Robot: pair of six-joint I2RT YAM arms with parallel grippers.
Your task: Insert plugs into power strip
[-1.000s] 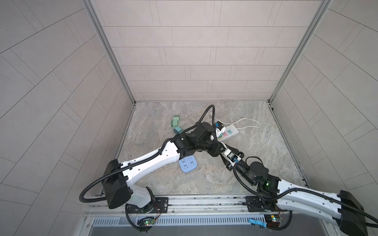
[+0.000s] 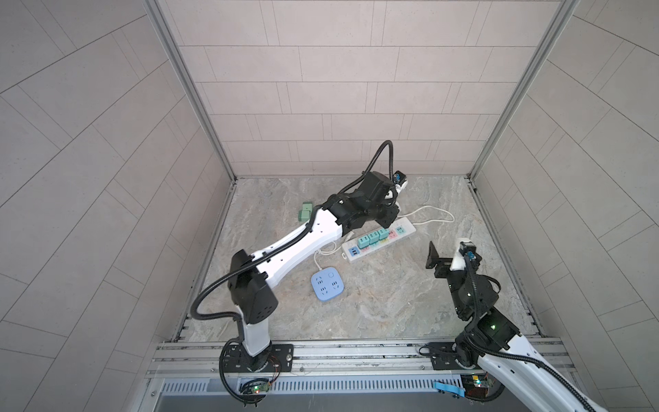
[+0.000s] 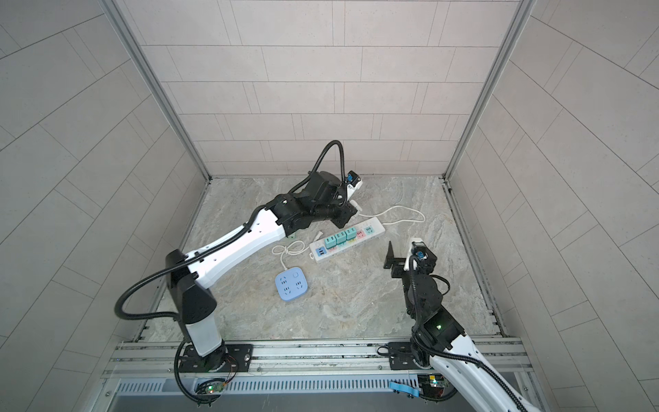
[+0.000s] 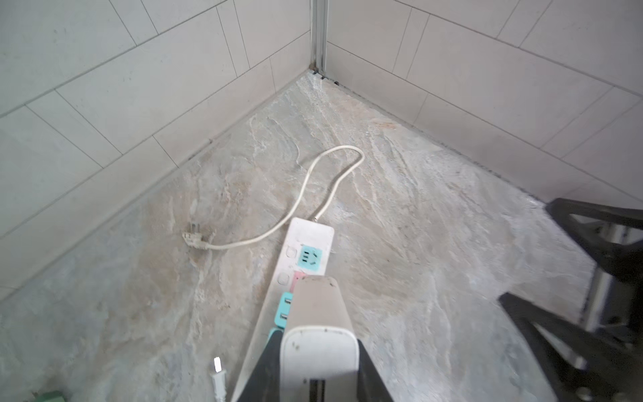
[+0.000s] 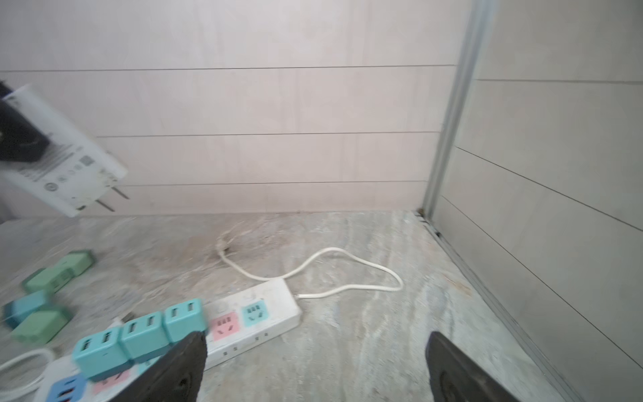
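Note:
A white power strip (image 2: 405, 229) lies diagonally mid-table, several teal plugs (image 3: 340, 238) seated along it. My left gripper is shut on a white plug, held raised above the strip; in the right wrist view this white plug (image 5: 63, 154) hangs at upper left with bare prongs downward. My right gripper stands open and empty, front right of the strip, its fingers apart.
A blue square socket block (image 3: 291, 283) with a coiled white cable lies at front. Green and teal blocks (image 5: 43, 325) lie behind left of the strip. The right rear table (image 2: 439, 192) is clear apart from a white cable.
My left arm has moved up and back, the white plug in its gripper. My right gripper, earlier meeting the left one, has drawn away to the right and now stands open.

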